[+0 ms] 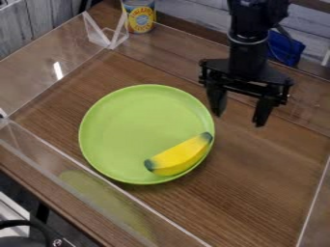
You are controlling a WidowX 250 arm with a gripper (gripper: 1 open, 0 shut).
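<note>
My black gripper (pixel 240 104) hangs over the wooden table right of a green plate (pixel 123 130), its two fingers spread apart with nothing visible between them. A yellow banana-like object (pixel 178 154) lies in the lower right part of the plate.
A can (pixel 137 13) stands at the back left beside a clear plastic triangular bracket. A blue object (pixel 287 48) sits behind the arm at the back right. Clear plastic walls edge the table at left. The table's front right is clear.
</note>
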